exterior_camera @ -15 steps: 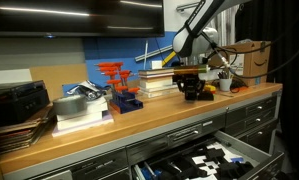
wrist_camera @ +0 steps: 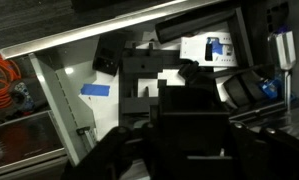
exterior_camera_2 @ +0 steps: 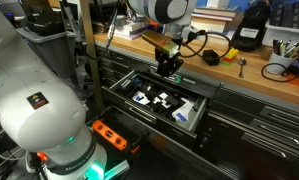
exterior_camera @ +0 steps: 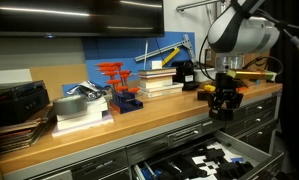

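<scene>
My gripper (exterior_camera_2: 169, 71) hangs above an open drawer (exterior_camera_2: 200, 117), pointing down, in exterior view 2. A dark, boxy object (wrist_camera: 192, 103) sits at the fingers in the wrist view, and the gripper appears shut on it. Its exact kind is hard to tell, black against black. Beneath it, the drawer holds several black parts and white sheets, with a blue patch (wrist_camera: 94, 90) near its left wall. Exterior view 1 shows the gripper (exterior_camera: 225, 108) over the right part of the drawer, clear of the contents as far as I can see.
The wooden worktop (exterior_camera: 149, 120) runs behind the drawer. It carries a stack of books (exterior_camera: 157, 82), red-topped tools (exterior_camera: 113, 73) in a blue holder, and a roll of grey tape on papers. A screwdriver-like tool (wrist_camera: 284, 50) lies in the right part of the drawer in the wrist view.
My arm has swung from over the worktop to the right and forward, and the gripper has come lower, now above the open drawer. The dark object has travelled with it.
</scene>
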